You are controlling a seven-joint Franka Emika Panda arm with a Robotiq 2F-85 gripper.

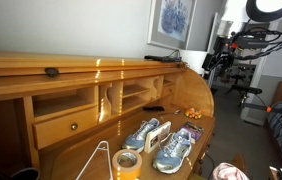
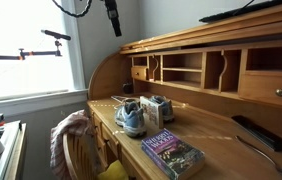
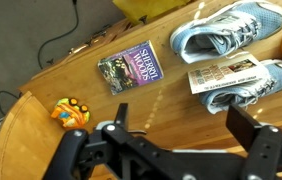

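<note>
My gripper is open and empty, high above the wooden desk; the second exterior view also shows the gripper [image 2: 117, 30] well clear of everything. Below it in the wrist view, a paperback book [image 3: 130, 67] lies flat near the desk's front edge. To its right are two grey-blue sneakers, one shoe [image 3: 193, 45] above the other shoe [image 3: 221, 97], with a light-coloured box or book [image 3: 227, 72] between them. An orange patterned object [image 3: 71, 113] lies left of the paperback.
A roll of orange tape [image 1: 127, 164] and a white wire stand [image 1: 101, 158] sit at the near end. Cubbyholes and drawers [image 1: 66, 124] line the desk's back. A dark remote-like object [image 2: 259, 131] and a spoon-like utensil [image 2: 266, 157] lie by them. Bare wood surrounds the paperback.
</note>
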